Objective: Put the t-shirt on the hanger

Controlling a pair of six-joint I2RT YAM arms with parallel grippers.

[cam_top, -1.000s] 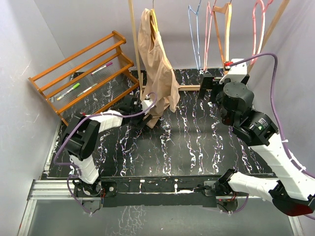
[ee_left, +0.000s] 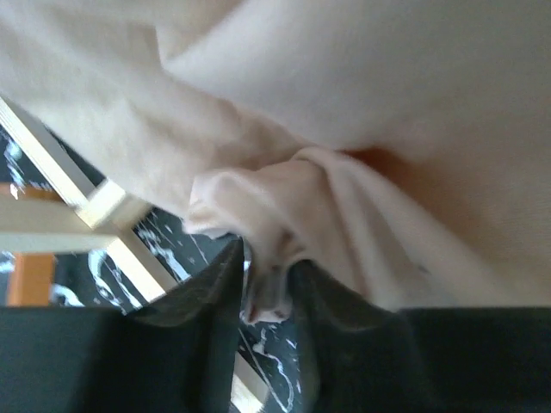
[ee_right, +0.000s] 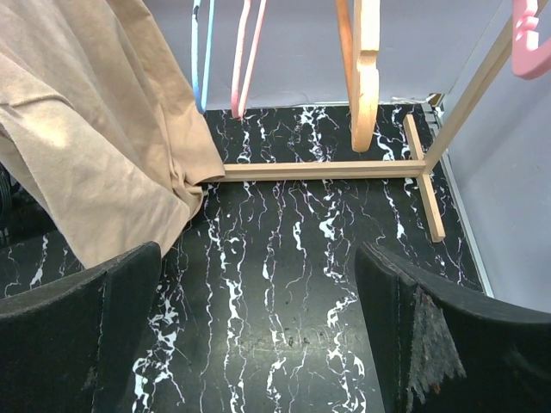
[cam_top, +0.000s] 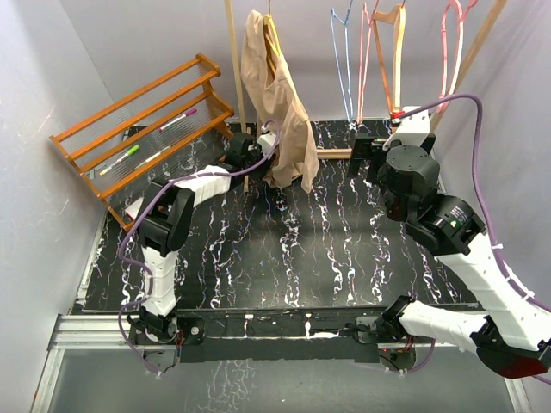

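A beige t-shirt (cam_top: 284, 120) hangs draped on a yellow hanger (cam_top: 272, 39) at top centre, its lower end loose. My left gripper (cam_top: 258, 151) is at the shirt's left side, partly behind it; in the left wrist view, a blurred fold of fabric (ee_left: 250, 198) lies between its dark fingertips, and whether it grips cannot be told. My right gripper (cam_top: 370, 151) stands open with nothing between its fingers, below the other hangers; in the right wrist view the shirt (ee_right: 103, 146) is at upper left.
Blue (cam_top: 340, 60), pink and wooden hangers hang at upper right. A wooden rack (cam_top: 146, 112) with pens leans at left. Wooden stand posts (ee_right: 465, 95) and feet (ee_right: 301, 170) frame the back. The marble floor in the middle is clear.
My left gripper has moved upward along the shirt's left side, toward the back, and the shirt's lower edge has shifted with it. The right arm has not visibly moved.
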